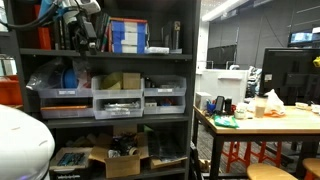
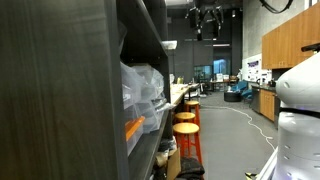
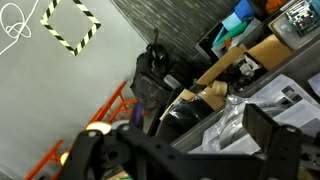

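High at the upper left in exterior view 1, my gripper [image 1: 86, 76] hangs pointing down in front of the dark shelf unit [image 1: 165, 115]. It also shows at the top of exterior view 2, well above the floor. Dark parts of it fill the bottom of the wrist view, apart, with nothing seen held between them. The gripper stands open. Clear plastic bins [image 1: 118, 106] with bagged items sit on the middle shelf. On the lowest shelf is an open cardboard box [image 1: 120, 155] full of dark small parts.
Red, blue and white boxes [image 1: 129, 36] stand on the upper shelf. A wooden table [image 1: 270, 123] with loose items is at the right, with stools [image 2: 187, 129] beside it. Grey floor [image 2: 240, 145] lies open in front of the shelves.
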